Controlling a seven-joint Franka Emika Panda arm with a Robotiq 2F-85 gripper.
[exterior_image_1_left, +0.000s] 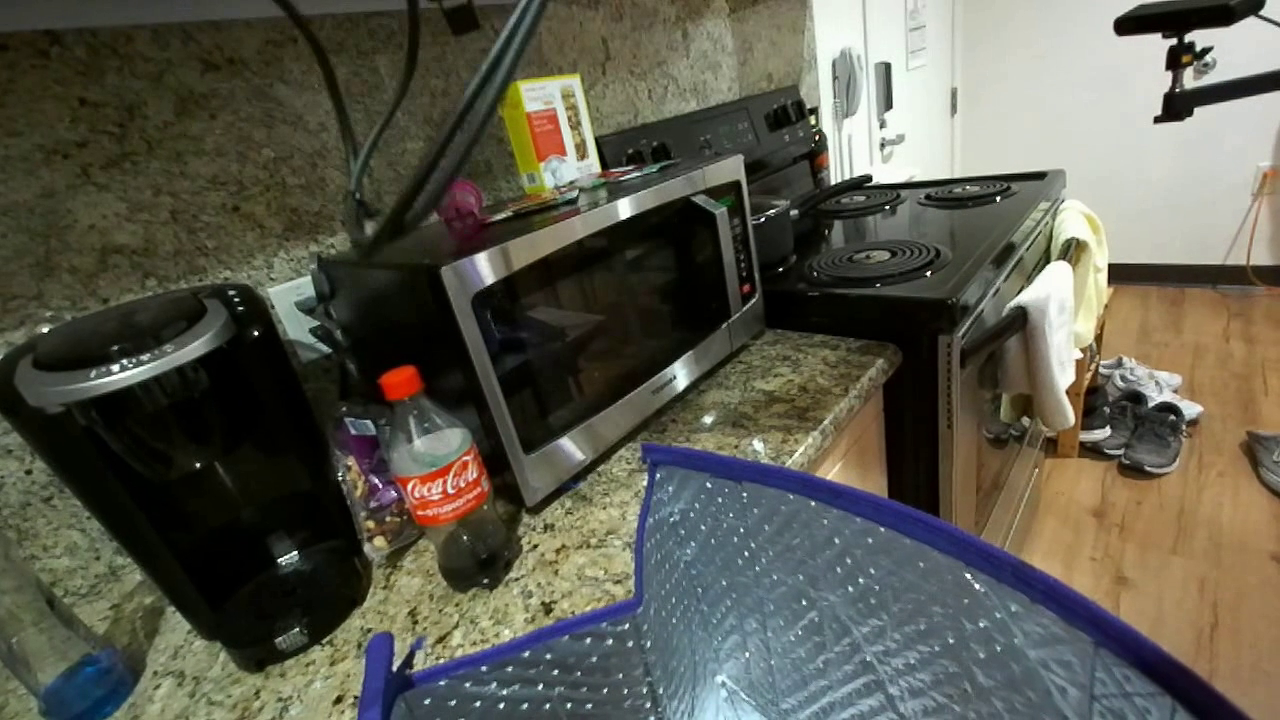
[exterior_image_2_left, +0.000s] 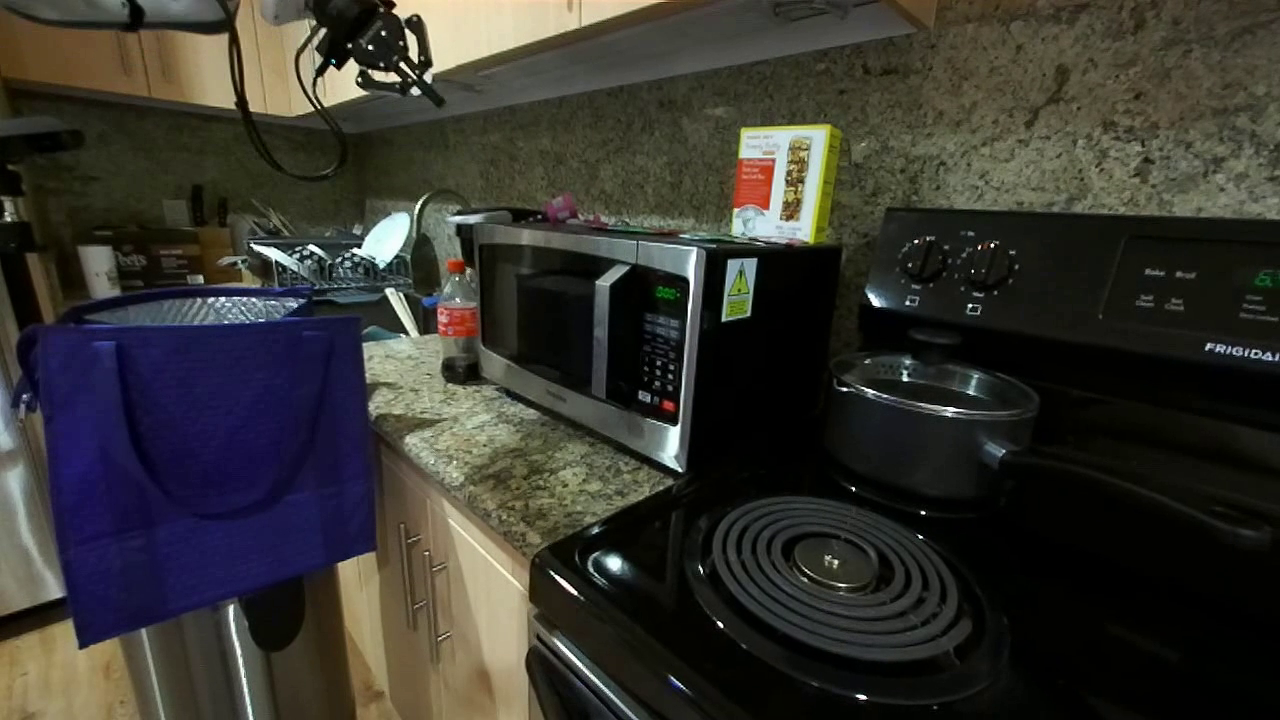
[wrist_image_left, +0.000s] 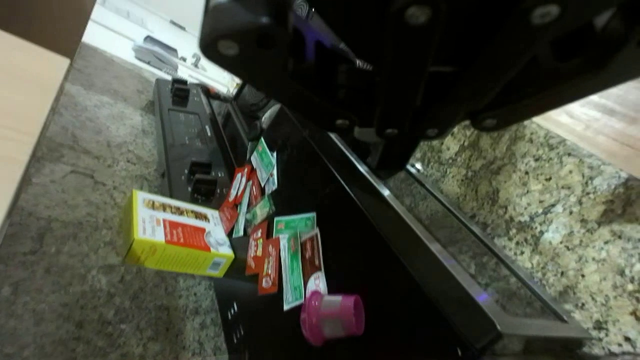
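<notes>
High up in exterior view 2, my gripper (exterior_image_2_left: 422, 82) hangs near the upper cabinets, well above the counter. The wrist view shows its dark fingers shut, with nothing visible between them. Below, across the top of the microwave (exterior_image_2_left: 576, 324), lie a pink cup (wrist_image_left: 333, 317), several red, green and brown packets (wrist_image_left: 292, 267) and a yellow and white box (wrist_image_left: 180, 234). A Coca-Cola bottle (exterior_image_1_left: 444, 480) with a red cap stands upright beside the microwave. The blue bag (exterior_image_2_left: 216, 468) gapes at the top, showing a silver lining that looks empty where visible.
A black coffee maker (exterior_image_1_left: 180, 456) stands left of the bottle. On the stove (exterior_image_1_left: 894, 240) sits a lidded pot (exterior_image_2_left: 930, 420). Bare granite counter (exterior_image_2_left: 504, 456) runs in front of the microwave. A dish rack (exterior_image_2_left: 330, 258) is farther back.
</notes>
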